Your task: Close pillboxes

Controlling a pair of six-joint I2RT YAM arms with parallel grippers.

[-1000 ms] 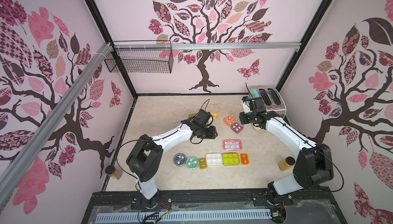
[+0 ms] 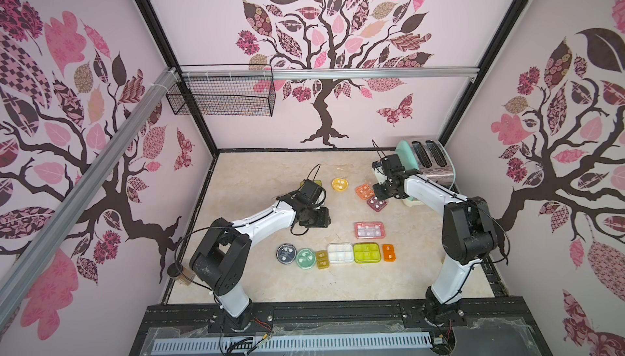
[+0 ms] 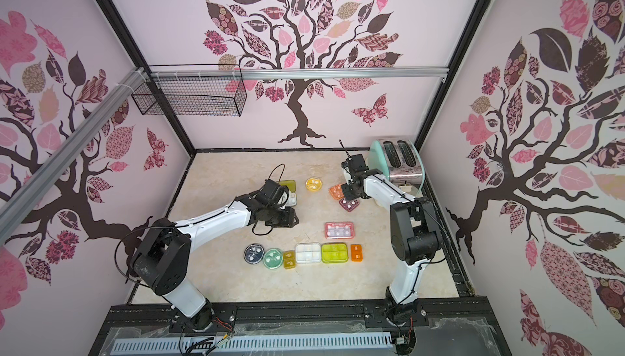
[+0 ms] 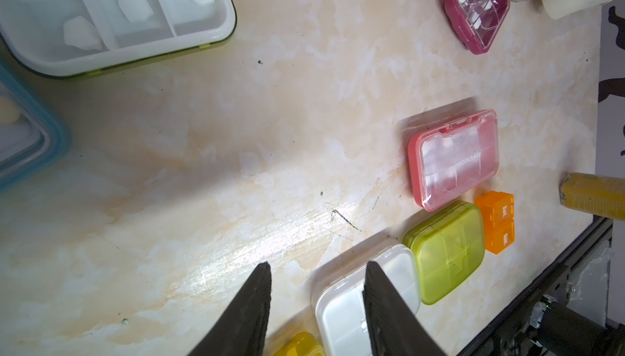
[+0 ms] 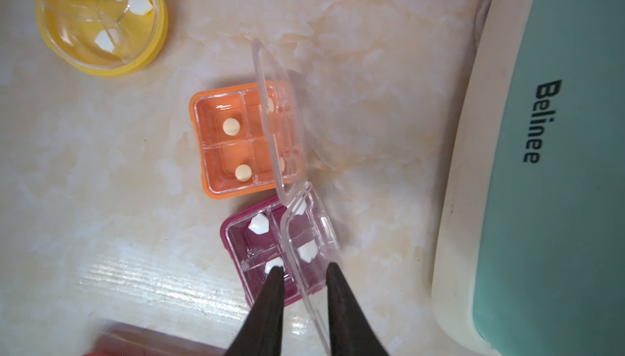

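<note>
My right gripper is over the magenta pillbox, its part-open fingers either side of the upright clear lid's edge. The orange pillbox beside it also has its lid up, pills inside. A yellow round pillbox stands behind, clear lid partly in view. My left gripper hangs over bare table near a white-trayed pillbox and a blue one, both with pills showing; nothing is visible between its spaced fingertips. The pink pillbox in the middle is shut.
A row of closed pillboxes, including white, lime and orange, lies along the front. A mint toaster stands at the back right, close to my right gripper. The table's left part is mostly clear.
My right gripper has moved left over the orange and magenta pillboxes. My left gripper drew back left and toward the front over the last second.
</note>
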